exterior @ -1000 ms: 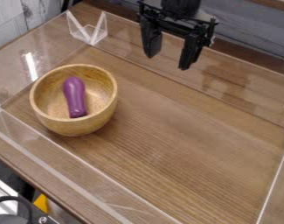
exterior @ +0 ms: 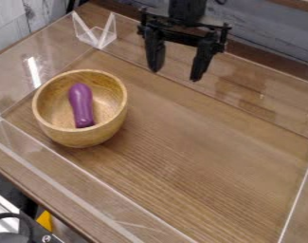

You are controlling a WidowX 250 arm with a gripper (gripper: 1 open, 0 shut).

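Observation:
My black gripper (exterior: pixel 180 61) hangs over the back middle of the wooden table, its two dark fingers apart with nothing seen between them. At the left, a purple eggplant-like object (exterior: pixel 81 106) lies inside a tan bowl (exterior: pixel 108 131), well away from the gripper.
A clear plastic piece (exterior: pixel 97 30) stands at the back left. The middle and right of the wooden table (exterior: pixel 201 166) are bare. A small yellow object (exterior: pixel 44 219) shows below the table's left edge, near a black cable.
The gripper has shifted slightly left since about a second ago. The bowl and purple object have not moved.

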